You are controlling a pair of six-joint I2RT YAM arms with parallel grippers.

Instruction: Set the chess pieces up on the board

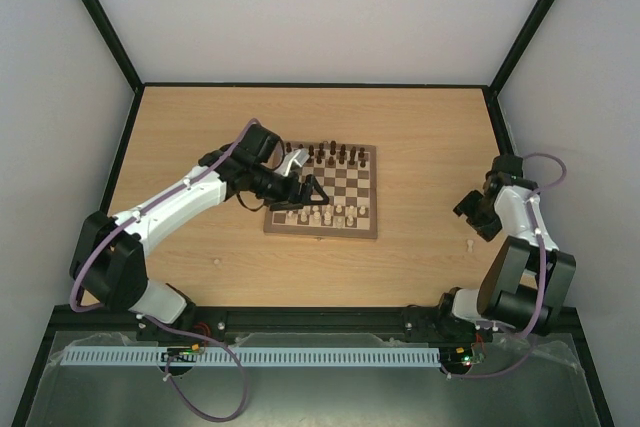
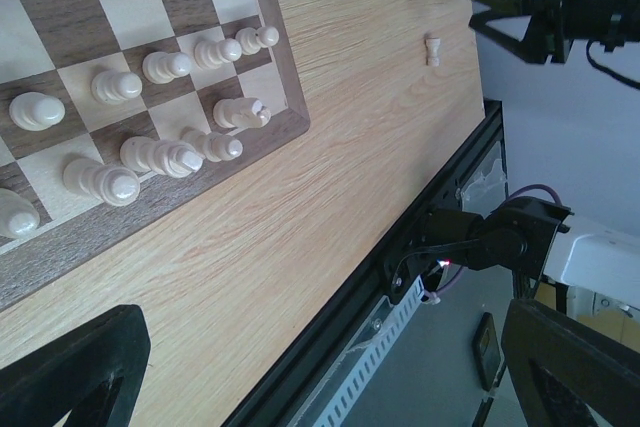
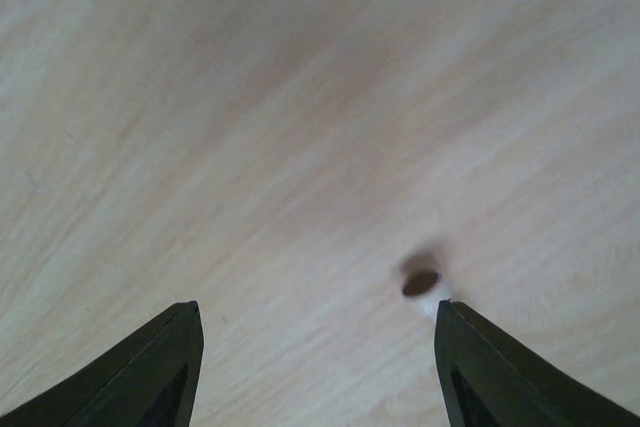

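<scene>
The chessboard [image 1: 322, 230] carries dark pieces [image 1: 342, 154] along its far side and white pieces [image 1: 337, 214] along its near side. My left gripper [image 1: 322, 197] hovers over the board, open and empty; in the left wrist view its fingers [image 2: 80, 372] are wide apart, with white pieces [image 2: 160, 156] beyond them. Off to the right of the board, a loose white piece [image 1: 470, 245] lies on the table. Just beside it is my right gripper [image 1: 473, 226], open with nothing between its fingers. In the right wrist view that piece [image 3: 428, 292], blurred, shows its dark base near the right fingertip.
A small pale object [image 1: 217, 261], too faint to identify, lies on the table left of the board. Bare tabletop [image 1: 420, 167] separates the board from the right arm. Walls enclose the table at the back and sides.
</scene>
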